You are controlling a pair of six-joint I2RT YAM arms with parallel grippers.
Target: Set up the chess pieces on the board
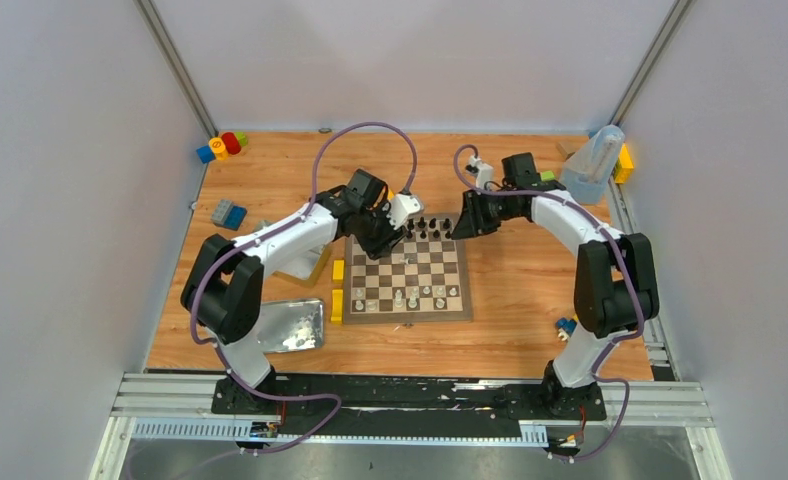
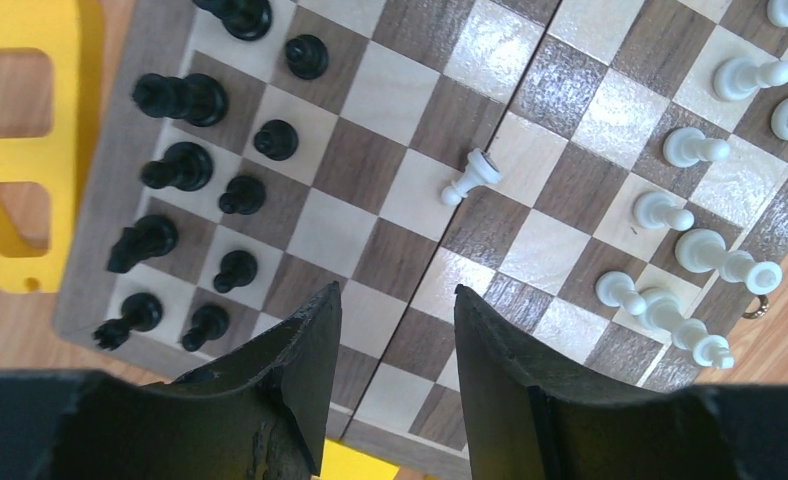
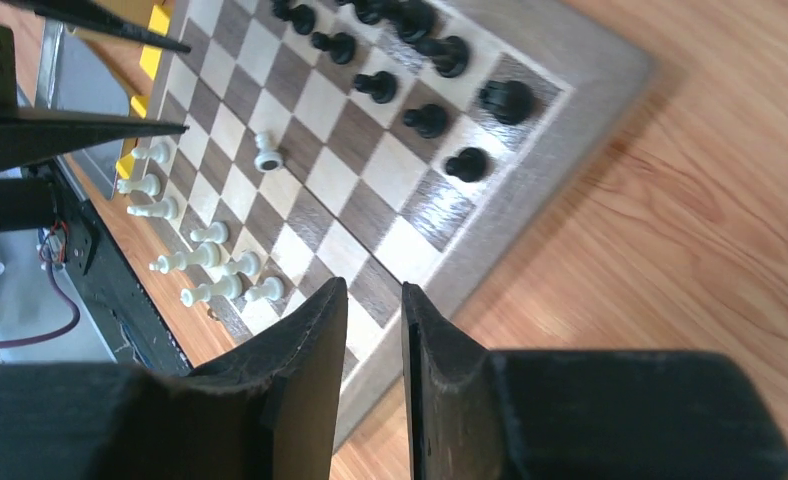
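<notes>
The chessboard [image 1: 405,310] has black pieces standing at the far side and white pieces along the near side. A lone white piece [image 2: 470,178] lies on its side mid-board. My left gripper hangs over the board, open, nothing between its fingertips. My right gripper is above the board's right edge, partly open with a narrow empty gap. In the right wrist view black pieces [image 3: 425,121] are in upper middle, and the left gripper's fingers show at upper left.
A metal tray [image 1: 282,325] and yellow blocks [image 1: 337,306] lie left of the board. A clear container [image 1: 588,170] stands at the back right. Bare wood lies right of the board; coloured toys sit at the table's edges.
</notes>
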